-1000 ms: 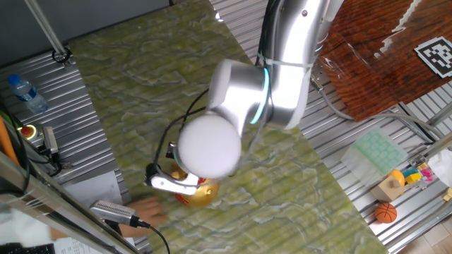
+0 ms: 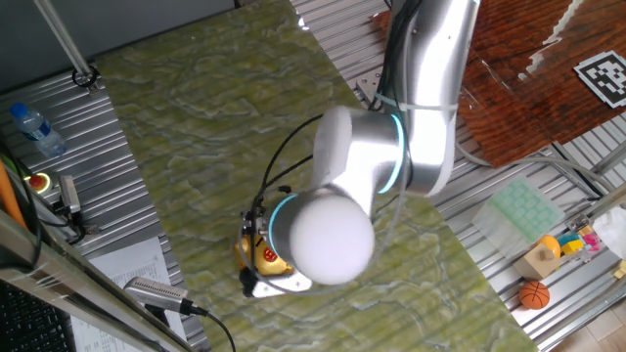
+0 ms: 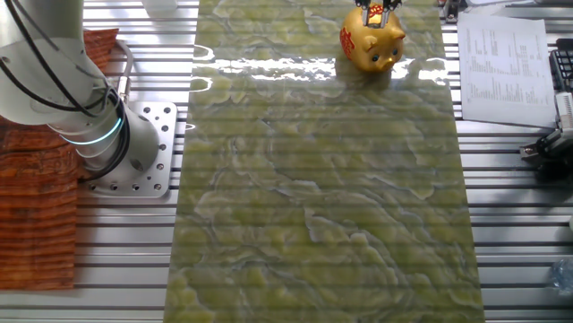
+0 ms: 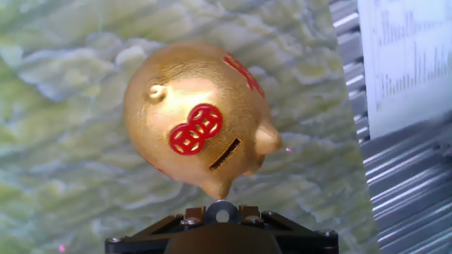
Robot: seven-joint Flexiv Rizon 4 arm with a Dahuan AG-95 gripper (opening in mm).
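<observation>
A round golden piggy bank [image 3: 366, 45] with red coin emblems stands on the green marbled mat [image 3: 304, 197], at the far edge of exterior view 2. From above, the wrist view shows the bank [image 4: 169, 92] with its coin slot and ears toward my gripper, which is spread open at the bottom edge. Two dark fingers of my gripper [image 3: 376, 15] stand apart over the bank's top; whether they touch it I cannot tell. In exterior view 1 my wrist hides much of the bank [image 2: 275, 265].
A paper sheet [image 3: 507, 67] lies beside the mat. Across from it, a pale green box [image 2: 518, 213], small toys and an orange basketball [image 2: 534, 295] sit on the slatted table. A water bottle [image 2: 39, 131] stands at far left. Most of the mat is bare.
My arm has shifted right and slightly down in exterior view 1. A person's hand beside the bank one second ago has drawn away to the lower left and out of view.
</observation>
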